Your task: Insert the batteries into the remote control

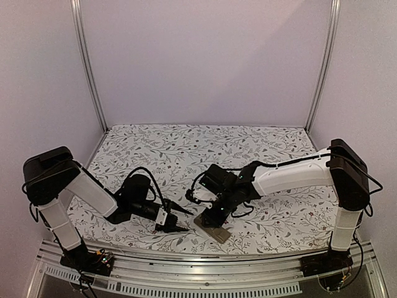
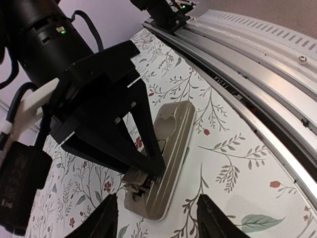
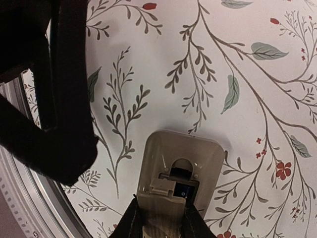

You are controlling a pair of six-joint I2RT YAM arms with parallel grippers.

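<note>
A grey-beige remote control [image 1: 218,234] lies on the table near its front edge, its back facing up. My right gripper is over the remote, shut on a small beige cover [image 3: 161,215] with a tab. Just past the tab, the battery compartment [image 3: 185,189] shows a dark interior; whether it holds batteries I cannot tell. To the left of the remote, my left gripper [image 1: 188,222] stands open with nothing between its fingers. In the left wrist view, the remote's near end [image 2: 151,210] appears ahead of the left fingertips [image 2: 106,210].
The flower-patterned table [image 1: 186,149] is bare behind the arms. A metal rail [image 1: 205,264] runs along the front edge, close to the remote. No loose battery shows on the table.
</note>
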